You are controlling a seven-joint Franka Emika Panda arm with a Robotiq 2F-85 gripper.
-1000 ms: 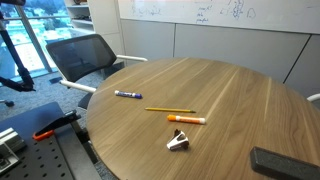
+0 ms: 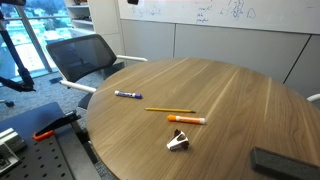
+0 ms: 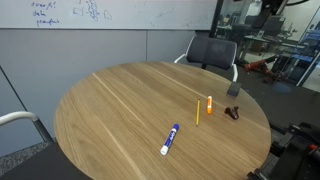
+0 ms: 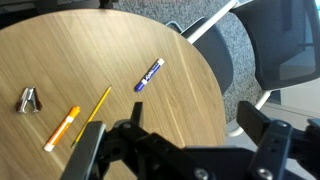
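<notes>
On the round wooden table lie a blue-and-white marker, a yellow pencil, an orange marker and a small staple remover with dark and light parts. The wrist view looks down on the blue marker, the pencil, the orange marker and the staple remover. My gripper is open, its dark fingers wide apart with only table between them. It hangs above the table, clear of these objects, and the blue marker shows just beyond the left finger.
A dark chair stands close to the table's edge, and another chair shows in exterior view 1. A black padded shape takes up the near right corner there. Much of the tabletop is bare.
A dark part, seemingly of my gripper, has come into the top edge of exterior view 1, left of the middle. The objects on the table have not moved.
</notes>
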